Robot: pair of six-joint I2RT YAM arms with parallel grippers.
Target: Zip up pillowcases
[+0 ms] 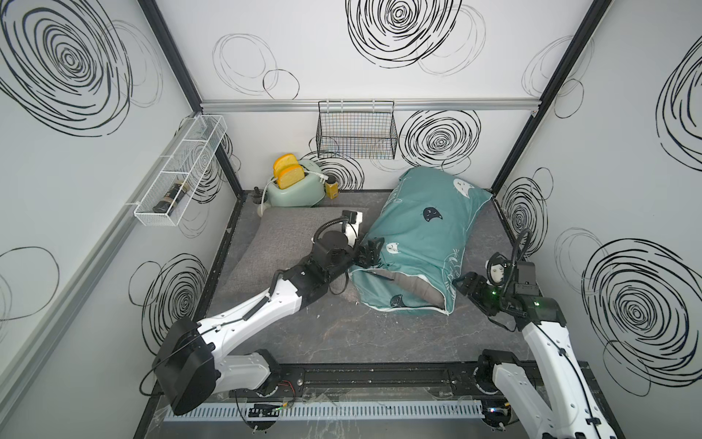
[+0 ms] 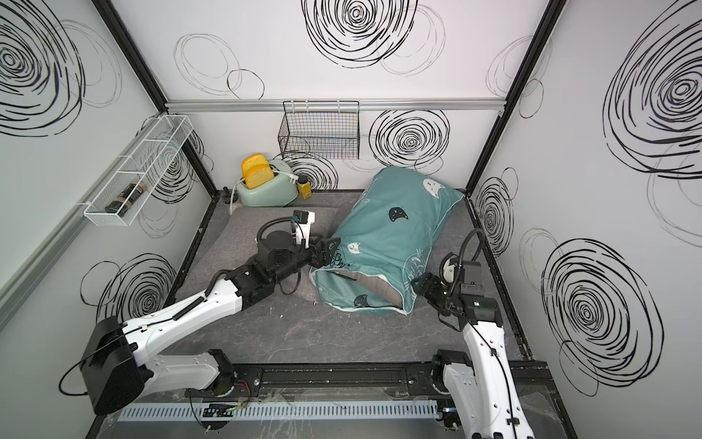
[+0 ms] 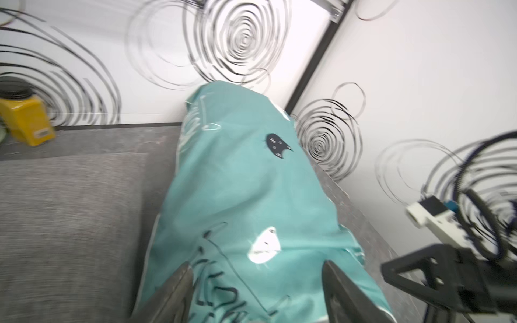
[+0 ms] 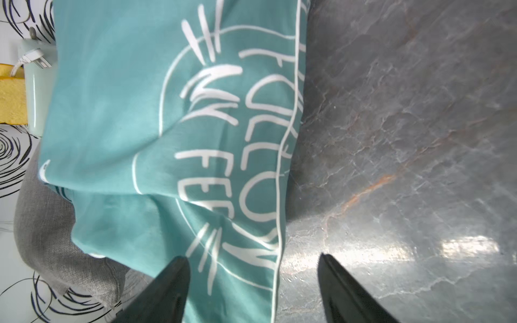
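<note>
A teal pillowcase with cat prints (image 1: 424, 219) lies on the right half of the table over a grey pillow, its front end gaping with grey showing inside. A white zip edge (image 4: 280, 215) runs along its lettered side in the right wrist view. My left gripper (image 1: 369, 252) is open above the left side near the opening, with nothing between its fingers. My right gripper (image 1: 468, 285) stands at the right edge of the opening, its fingers apart, one over cloth and one over bare table, holding nothing.
A grey cushion (image 1: 278, 241) lies at the left. Behind it stand a green toaster (image 1: 296, 191) and a yellow container (image 1: 331, 188). Wire baskets hang on the back and left walls (image 1: 357, 131). Bare table shows at the front and right.
</note>
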